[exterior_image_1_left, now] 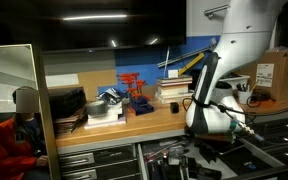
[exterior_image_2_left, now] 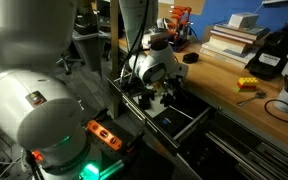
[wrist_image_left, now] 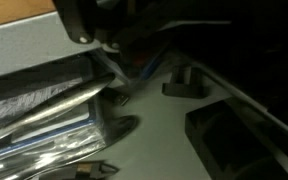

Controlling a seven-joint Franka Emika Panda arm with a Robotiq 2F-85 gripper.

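My gripper (exterior_image_2_left: 165, 98) is low over an open drawer (exterior_image_2_left: 196, 124) below the workbench. Only its dark underside shows clearly at the top of the wrist view; it stands open, and I see nothing held. Beneath it in the wrist view are silvery long-handled tools (wrist_image_left: 54, 108) in a compartment at the left. A black block-like item (wrist_image_left: 229, 140) lies at the right, and a small dark piece (wrist_image_left: 185, 84) sits nearer the middle. The fingertips are hard to make out in the dim light.
The wooden worktop (exterior_image_2_left: 219, 82) runs behind the drawer, with stacked books (exterior_image_2_left: 234, 38) and a red-and-yellow item (exterior_image_2_left: 247, 84) on it. More tools (exterior_image_1_left: 167, 152) lie in the drawer left of the arm. A person (exterior_image_1_left: 24, 135) sits at the far left.
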